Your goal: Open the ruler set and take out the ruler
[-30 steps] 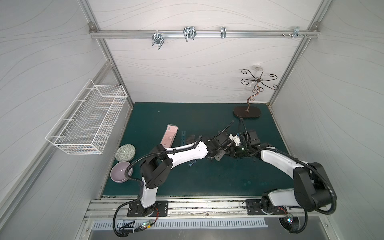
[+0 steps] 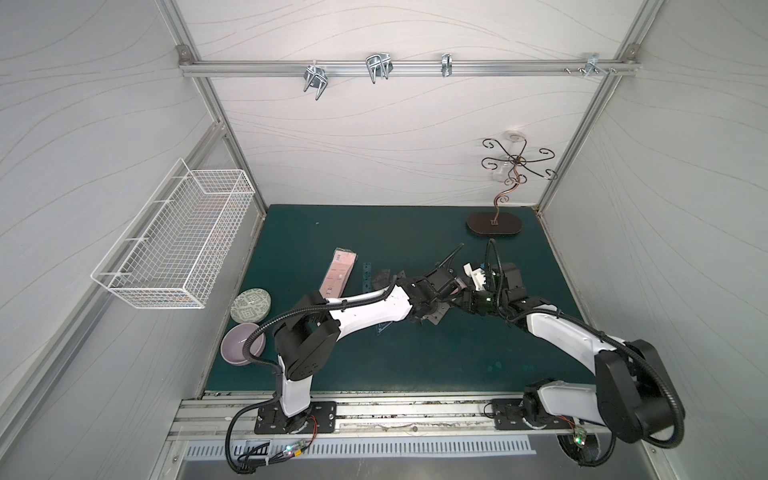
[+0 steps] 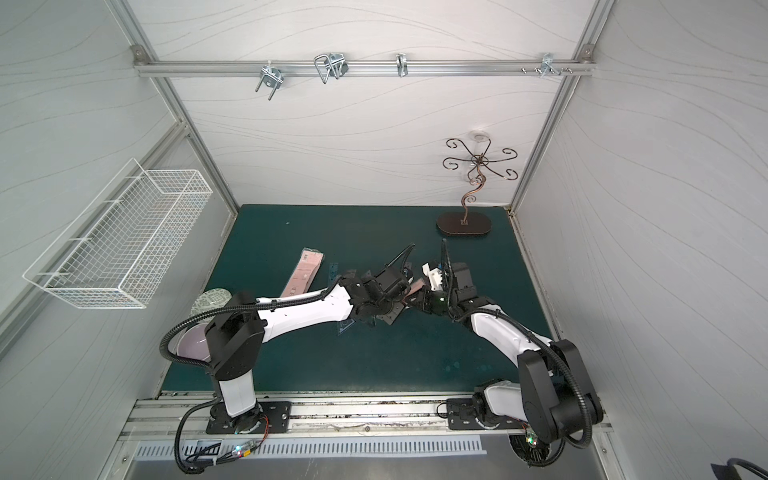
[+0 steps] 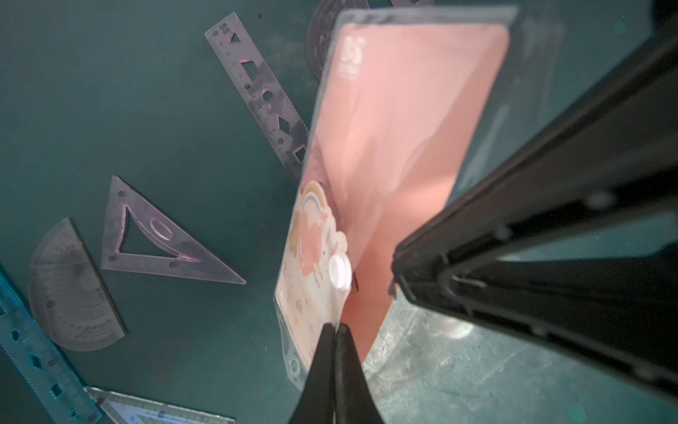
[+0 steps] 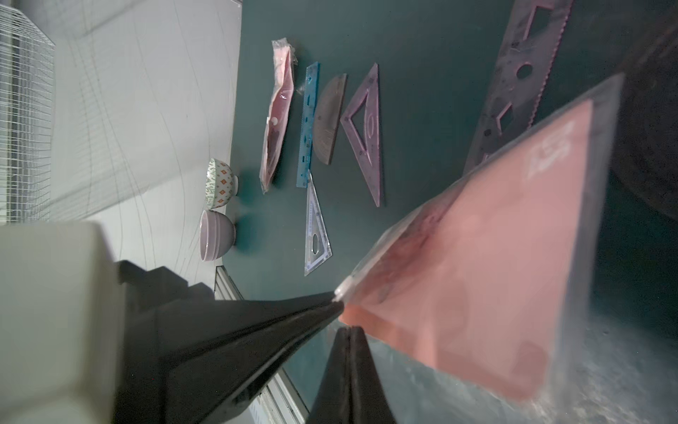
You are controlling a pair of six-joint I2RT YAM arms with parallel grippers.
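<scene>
A clear pouch with a pink card and a rainbow print (image 4: 310,247) stands tilted above the table. My left gripper is shut on its near lower edge; the pouch bends open there into a gap. My right gripper has its shut tips close to the pouch's other side. In the right wrist view, the right gripper shows nothing clearly between its tips, beside the pink card (image 5: 487,261). A purple ruler (image 4: 265,99) lies on the table behind the pouch. Whether any ruler is inside the pouch is unclear.
Loose on the table lie a blue ruler (image 5: 308,120), a purple triangle (image 5: 367,134), a clear triangle (image 5: 315,236) and a protractor (image 5: 328,120). Another pink pouch (image 2: 339,272) lies left. Two bowls sit at the left edge. The right front table is clear.
My right arm has swung slightly, its elbow now lower and farther right, the gripper still near the left one. The left arm has shifted a little to the left. Loose pieces appear unmoved.
</scene>
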